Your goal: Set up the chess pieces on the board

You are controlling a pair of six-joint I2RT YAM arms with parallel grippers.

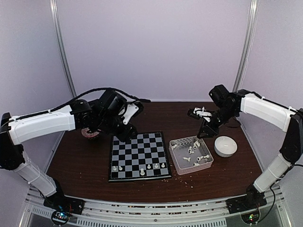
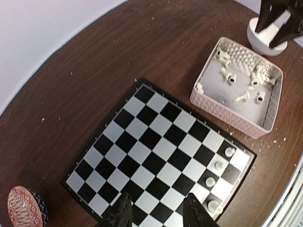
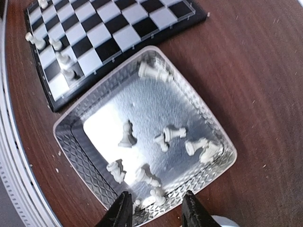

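Note:
The checkered board [image 1: 137, 151] lies centre-left, with several white pieces standing on its near squares, including one piece [image 2: 229, 152] at the right end. A pale plastic box [image 1: 191, 168] right of the board holds several white pieces lying loose, one [image 3: 127, 135] near its middle. My left gripper is raised above the board, its fingers apart, nothing seen between them. My right gripper hangs over the box's right side, fingers apart with nothing seen held between them.
A white bowl [image 1: 225, 146] sits right of the box. A round pink-and-patterned object [image 2: 26, 205] lies left of the board, partly behind my left arm in the top view. The back of the table is clear.

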